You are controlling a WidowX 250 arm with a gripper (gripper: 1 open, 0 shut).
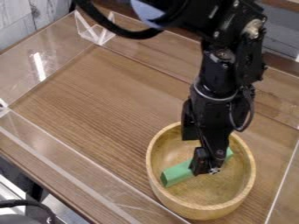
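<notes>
A black robot arm comes down from the top right, its gripper (pixel 205 144) open over a tan oval bowl (pixel 212 206). In the bowl lies a green block (pixel 177 173), partly hidden under the gripper's lower parts. Whether the fingers touch the block I cannot tell.
The wooden table (pixel 82 105) is clear to the left of the bowl. A clear plastic holder (pixel 93 22) stands at the back left. Dark cables show at the bottom left corner.
</notes>
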